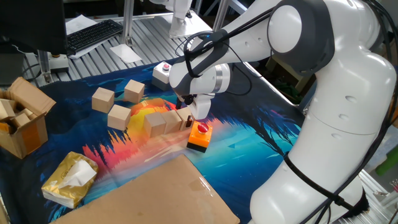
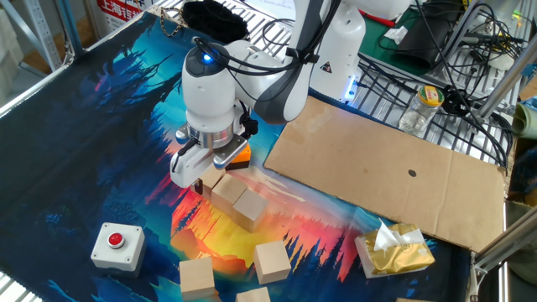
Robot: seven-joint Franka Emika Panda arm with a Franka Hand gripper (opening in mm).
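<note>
Three plain wooden blocks stand in a row on the cloth: an end block (image 2: 212, 179), a middle block (image 2: 228, 192) and a far block (image 2: 250, 210). My gripper (image 1: 185, 114) is down at the end block (image 1: 184, 113), the one nearest the orange button. One dark fingertip (image 1: 189, 122) shows against that block's side; the other is mostly hidden by the hand. Whether the fingers press on the block or merely straddle it does not show. The block appears to rest level with its neighbours.
Close beside the hand sits an orange box with a red button (image 1: 199, 135). Three loose blocks, all of them wooden cubes (image 1: 119, 117), lie apart from the row. A white button box (image 2: 118, 248), a tissue pack (image 1: 70, 179), a cardboard sheet (image 1: 152, 198) and an open carton (image 1: 27, 127) surround them.
</note>
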